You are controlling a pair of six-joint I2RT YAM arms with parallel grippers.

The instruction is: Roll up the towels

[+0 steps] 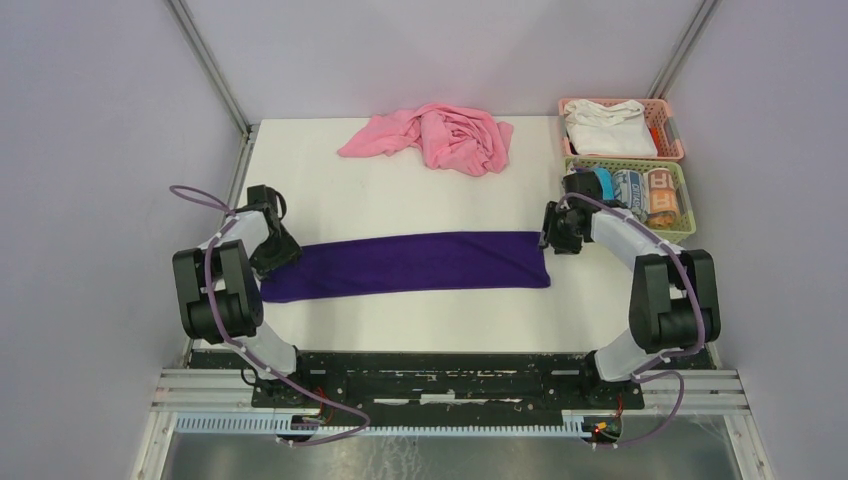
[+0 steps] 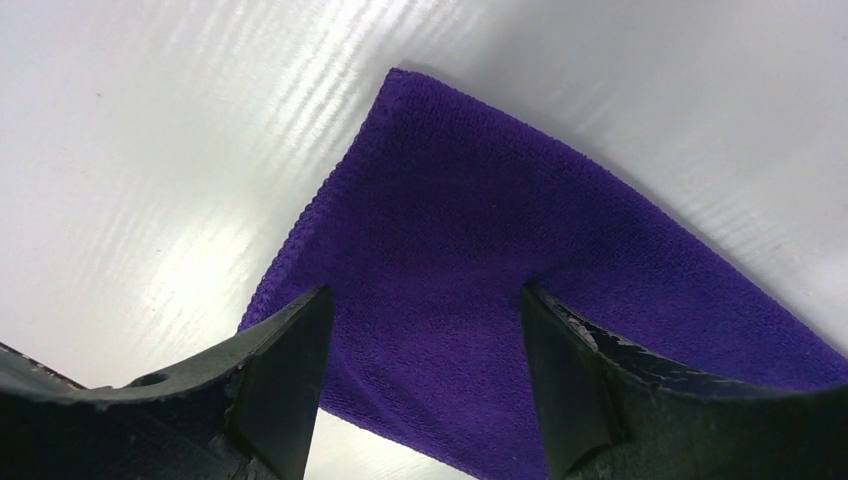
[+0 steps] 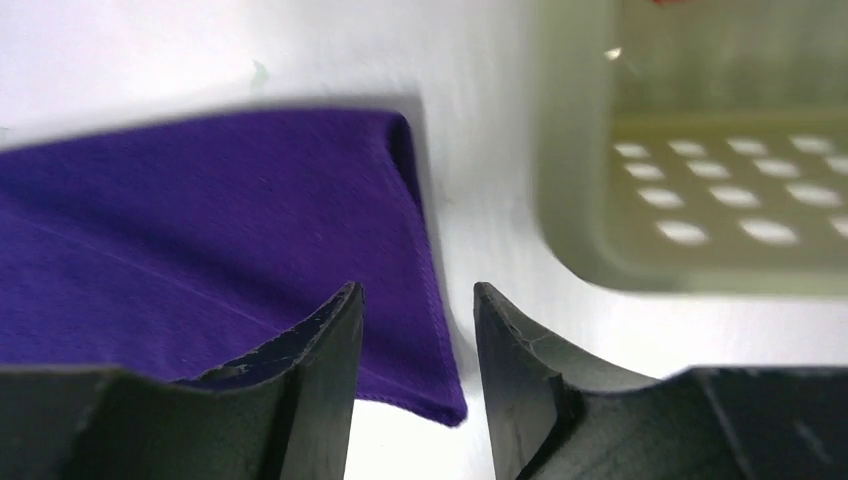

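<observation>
A purple towel point(image 1: 420, 262) lies stretched in a long strip across the white table. My left gripper is open over its left end, a corner and edge showing between and beyond the fingers. My right gripper is part open just off the right end of the purple towel point(image 3: 220, 200), above the end's edge, with nothing visibly held. A pink towel point(image 1: 450, 140) lies crumpled at the back of the table.
A green basket point(image 3: 575, 150) with rolled towels stands at the back right, close to my right gripper. Behind it is a pink basket point(image 1: 658, 105) with white cloths point(image 1: 605, 130). The front of the table is clear.
</observation>
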